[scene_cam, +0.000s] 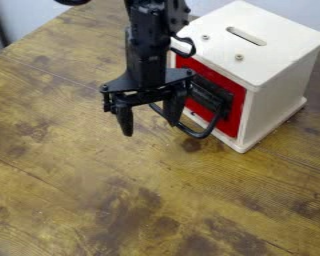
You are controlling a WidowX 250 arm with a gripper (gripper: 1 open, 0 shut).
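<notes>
My black gripper (147, 114) hangs in front of a white box (267, 75) with a red front (230, 128), its two fingers pointing down and held apart, with part of a black handle seen between them. Its left finger is at the box's left, over bare wooden tabletop. The black handle on the red front sits mostly just right of the gripper, partly hidden behind it.
The wooden surface (83, 190) is clear to the left and in front of the box. A pale wall shows at the top left corner.
</notes>
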